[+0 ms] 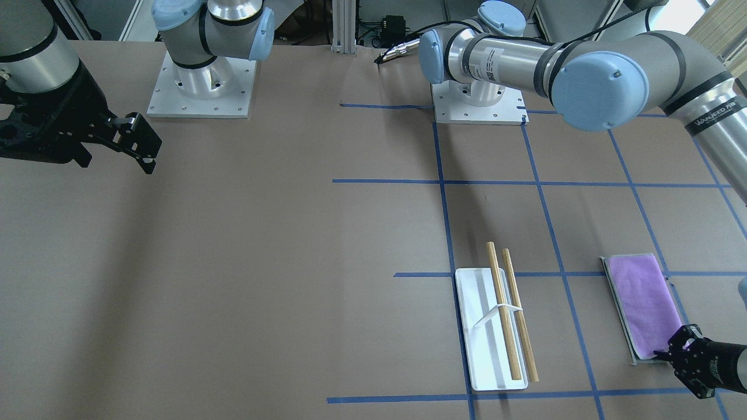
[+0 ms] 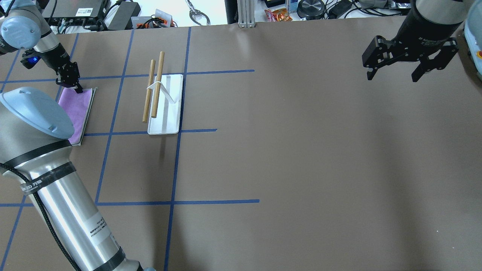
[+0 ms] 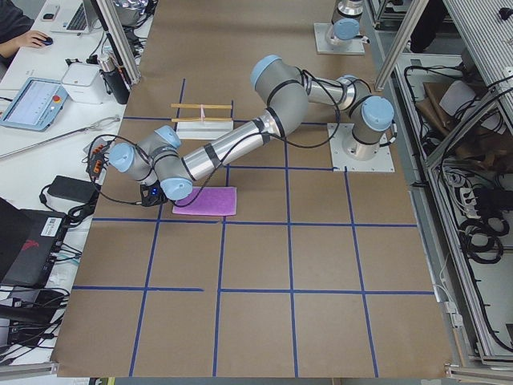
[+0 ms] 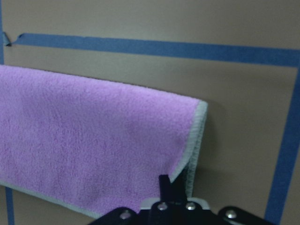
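A folded purple cloth (image 1: pixel 641 297) with a pale green border lies flat on the blue-taped grid, also seen in the left view (image 3: pixel 204 204) and top view (image 2: pixel 74 108). My black gripper is at one end of the cloth (image 4: pixel 98 140), its fingers down on the bordered edge; the border runs up beside and partly over a finger. Whether the fingers are shut on the edge cannot be told.
A white tray (image 1: pixel 476 350) with two wooden sticks (image 1: pixel 508 336) lies beside the cloth. Another arm's black gripper (image 2: pixel 406 58) hangs on the opposite side. The middle of the table is clear.
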